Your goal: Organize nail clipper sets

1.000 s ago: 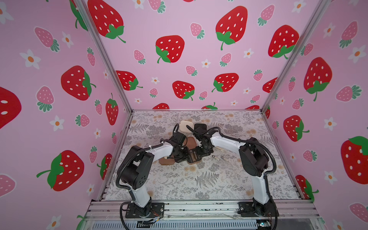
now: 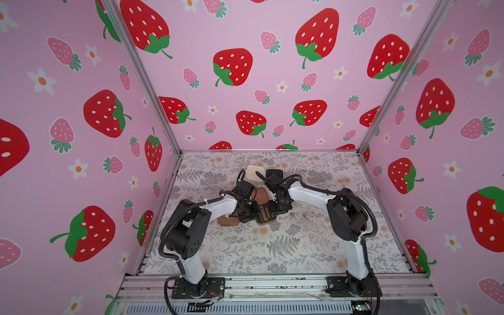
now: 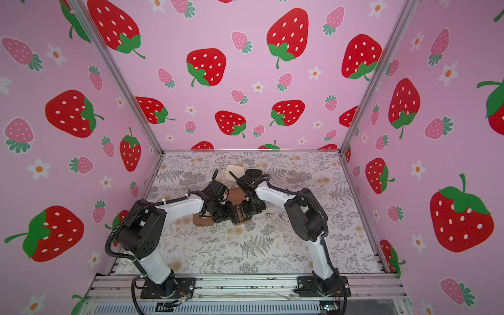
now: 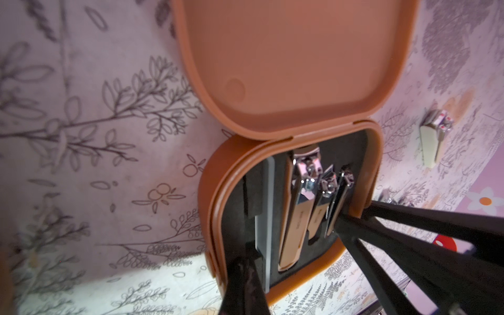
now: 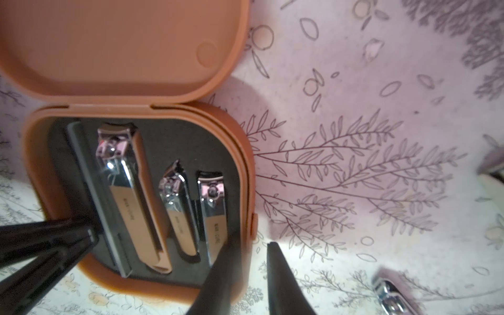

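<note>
An orange-brown case lies open, its lid folded back. In its dark insert rest a grey strip, a large clipper, a middle piece with a pointed tip and a small clipper. My left gripper is shut at the case's left side, by the strip, with nothing visible in it. At the opposite side my right gripper has its fingers apart around the case's right wall, one inside near the small clipper and one outside; contact with the wall cannot be told.
Right of the case lie loose clippers: a cream one and two small metal ones. Behind stand a cream case part and a black one. A brown case sits at left, partly under the left arm. The front table is clear.
</note>
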